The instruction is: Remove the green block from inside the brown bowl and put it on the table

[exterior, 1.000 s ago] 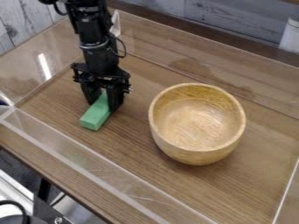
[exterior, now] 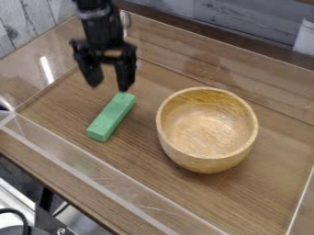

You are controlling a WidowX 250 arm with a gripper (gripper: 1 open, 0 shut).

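Note:
The green block (exterior: 112,117) lies flat on the wooden table, left of the bowl and clear of it. To its right stands the brown bowl (exterior: 168,124), upright, with an empty inside. My black gripper (exterior: 106,77) is blurred, just above and behind the block's far end. Its two fingers are spread apart with nothing between them, and the whole block shows in front of them.
Bare table (exterior: 147,197) stretches in front of the block and bowl, and more free room lies behind the bowl. A white cylindrical object (exterior: 306,39) stands at the far right edge. Dark cables (exterior: 15,218) run at the lower left, off the table.
My gripper has risen away from the green block and its fingers have spread apart. The block stays on the table, now fully in view. The bowl has not moved.

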